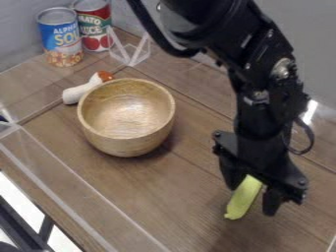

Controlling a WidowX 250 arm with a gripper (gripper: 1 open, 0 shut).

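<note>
A pale green, elongated object [241, 205] lies on the wooden table at the lower right. My black gripper [253, 186] is low over it, with its fingers either side of the object's upper end; whether they touch it I cannot tell. The arm hides part of the table behind it. A wooden bowl [126, 118] stands to the left.
A white object with an orange end [82, 92] lies behind the bowl. Two cans, a blue one [61, 36] and a red one [94, 25], stand at the back left. The table in front of the bowl is clear.
</note>
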